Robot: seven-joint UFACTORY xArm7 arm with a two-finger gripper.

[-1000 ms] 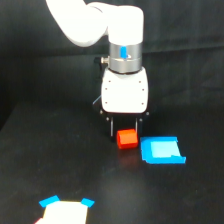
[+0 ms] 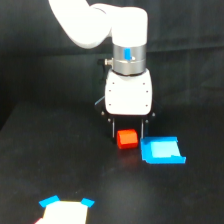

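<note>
A small red block (image 2: 127,139) rests on the dark table near the middle of the camera view. My gripper (image 2: 128,129) hangs over it, pointing down from the white arm. Its dark, thin fingers stand apart, wider than the block, one toward each side of its top edge, so the gripper looks open. Whether the fingertips reach down past the block's top is hard to tell. Just right of the block lies a blue-edged square (image 2: 148,157) with a paler blue middle.
At the bottom left, partly cut off by the frame, is a cream-coloured surface (image 2: 65,213) with blue pieces at its corners. Dark table lies bare to the left and the front right. Black cloth hangs behind the arm.
The gripper has shifted slightly to the right and a touch lower over the red block. The block and the blue square look unmoved.
</note>
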